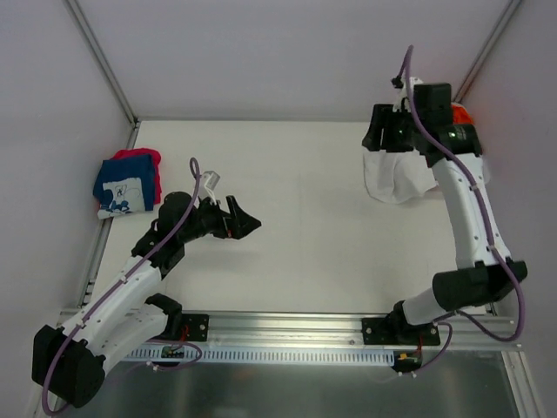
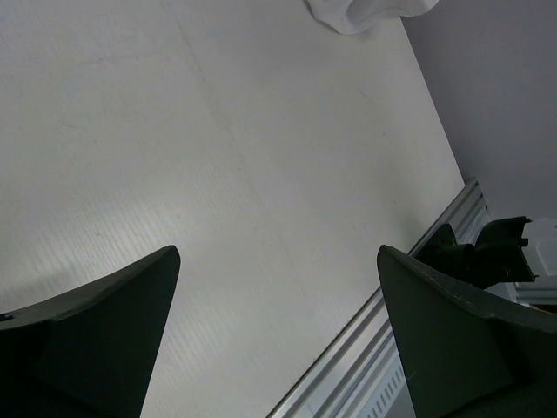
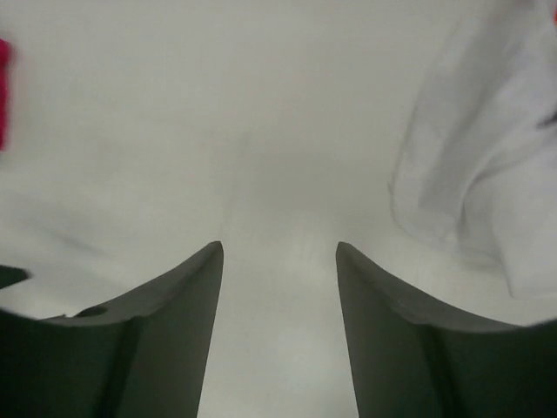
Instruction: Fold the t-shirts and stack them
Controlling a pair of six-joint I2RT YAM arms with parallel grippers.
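A white shirt (image 1: 396, 178) lies crumpled at the right side of the table, beside and partly over the white basket; my right arm covers much of it. In the right wrist view, the blurred white cloth (image 3: 470, 165) is right of the right gripper, whose fingers stand apart with nothing between them. From above, the right gripper (image 1: 378, 146) hangs over the shirt's upper left part. My left gripper (image 1: 246, 214) is open and empty above the table's left half. Folded blue and red shirts (image 1: 128, 185) are stacked at the far left.
Red-orange cloth (image 1: 461, 114) shows behind the right arm, where the basket is mostly hidden. The middle of the white table (image 1: 300, 226) is bare. Walls bound the left, back and right sides.
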